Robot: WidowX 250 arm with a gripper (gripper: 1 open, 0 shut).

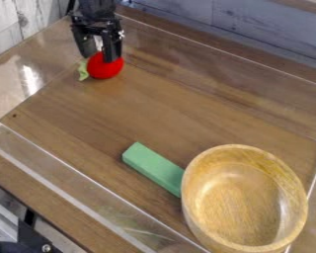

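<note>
My gripper (98, 47) hangs from the top left, dark, its fingers over a red round object (106, 67) with a light green leafy piece beside it on the wooden table. The fingers partly cover the red object; whether they grip it or how far they are open I cannot tell.
A large tan bowl (244, 198) sits at the lower right, with a green block (153, 166) to its left. The middle and back right of the table (200, 99) are clear. Pale walls line the back and left.
</note>
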